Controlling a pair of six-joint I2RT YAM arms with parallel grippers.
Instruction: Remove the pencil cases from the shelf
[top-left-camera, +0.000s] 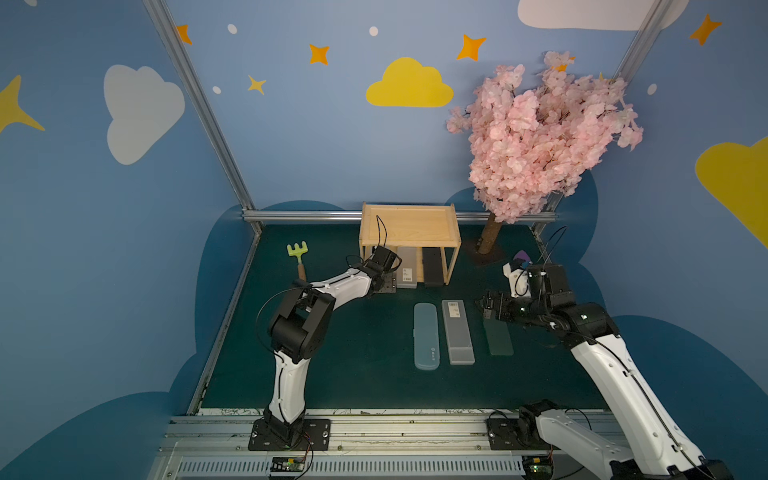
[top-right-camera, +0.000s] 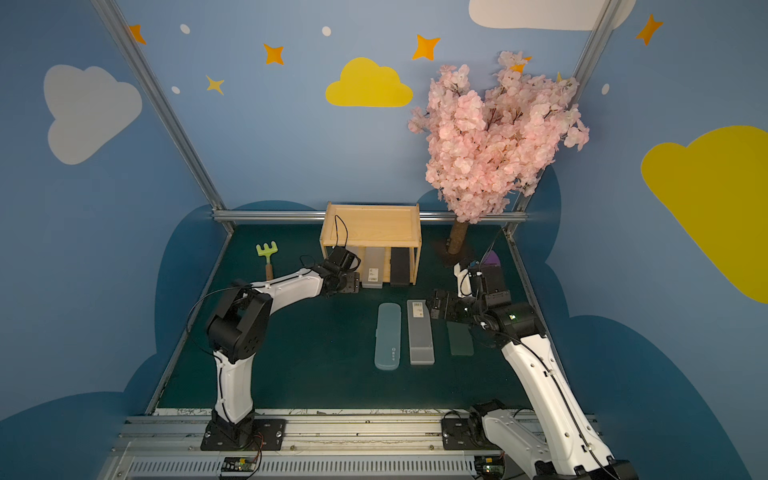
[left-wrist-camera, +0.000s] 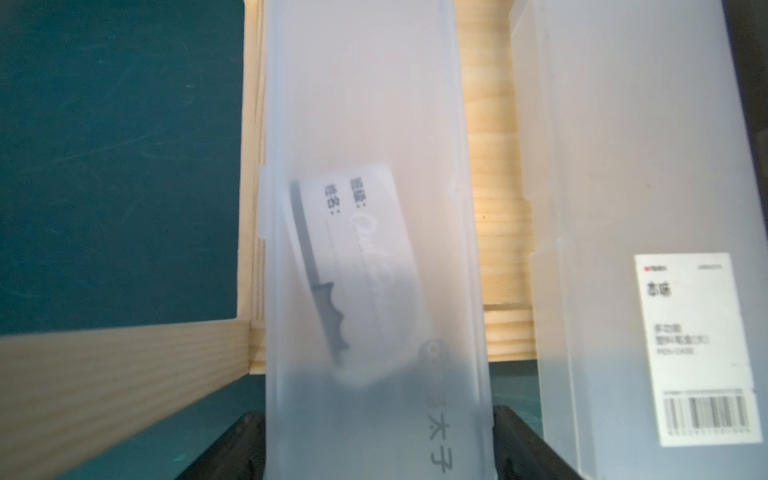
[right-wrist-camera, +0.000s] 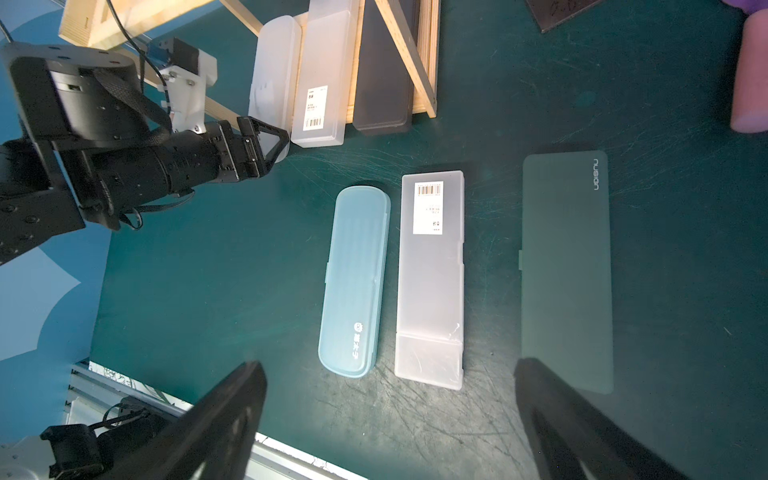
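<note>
The wooden shelf holds two clear pencil cases and a dark one. My left gripper is at the front end of the leftmost case, one finger either side; whether it grips is unclear. Three cases lie on the mat in front: light blue, clear with a label, dark green. My right gripper hangs open above them, toward the right.
A blossom tree stands right of the shelf. A toy fork lies left of it. A pink object is at the right. The mat's front left is clear.
</note>
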